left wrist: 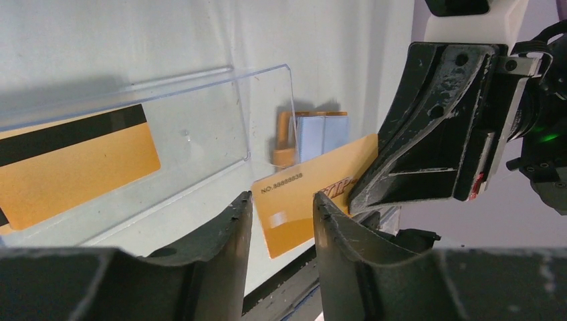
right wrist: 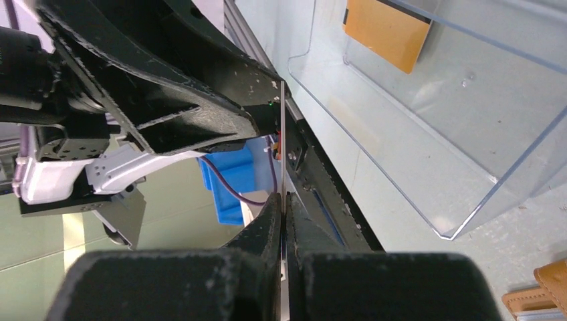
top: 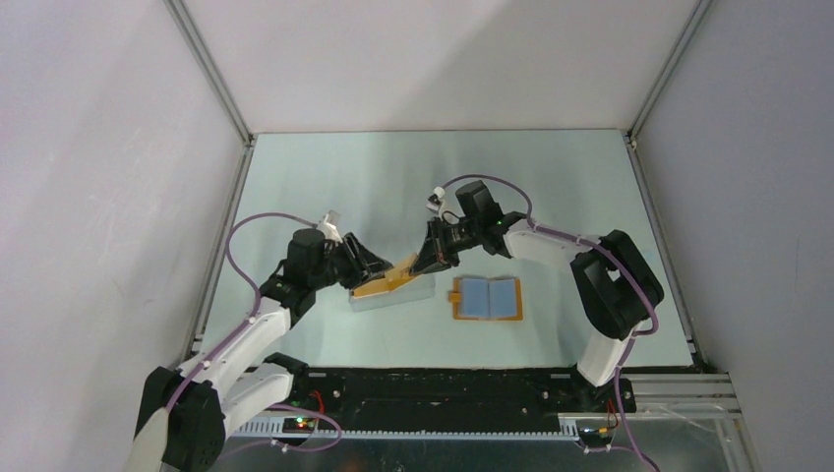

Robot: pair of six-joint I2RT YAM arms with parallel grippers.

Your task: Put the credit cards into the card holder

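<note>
An orange card [left wrist: 314, 190] is pinched by its far end in my right gripper [top: 421, 267], which is shut on it. Edge-on in the right wrist view, the card [right wrist: 283, 154] stands up from the meeting fingertips. My left gripper is part open at the card's other end, its fingers apart with the card showing across the gap; contact is unclear. The card holder [top: 489, 298], brown with pale blue inner pages, lies open on the table at the right. Another orange card [left wrist: 87, 174] with a black stripe rests in the clear box.
The clear open box [top: 398, 299] stands on the table beneath both grippers, its walls hard to see. Bare table [top: 325, 334] surrounds the box and the holder. Both arms reach in close together over the box.
</note>
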